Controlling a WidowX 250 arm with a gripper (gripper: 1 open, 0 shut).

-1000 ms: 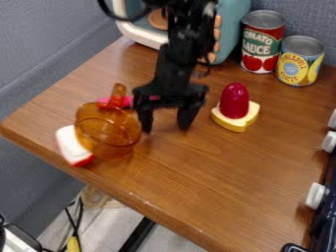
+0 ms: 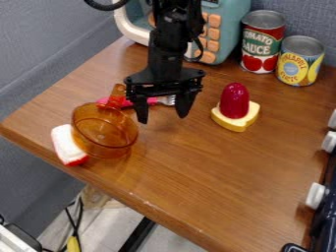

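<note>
My black gripper [image 2: 161, 104] hangs over the middle back of the table with its two fingers spread apart and no object visible gripped between them. Left and below it sits an amber transparent pot [image 2: 105, 133] with its handle pointing toward the back. A white sponge-like item [image 2: 67, 146] lies against the pot's left. Behind the pot and gripper lies a red utensil [image 2: 116, 99], partly hidden. To the gripper's right, a red oval object [image 2: 235, 100] stands on a yellow base [image 2: 237, 123].
A red can [image 2: 260, 44] and a yellow can [image 2: 300, 62] stand at the back right, beside a teal appliance [image 2: 226, 25]. A dark stove-like unit [image 2: 319, 217] lines the right edge. The front-middle tabletop [image 2: 210, 187] is clear.
My gripper has moved upward in the view, slightly toward the back and left, revealing more of the red utensil behind it. The pot and the white sponge-like item have shifted slightly; the other objects on the table look unmoved.
</note>
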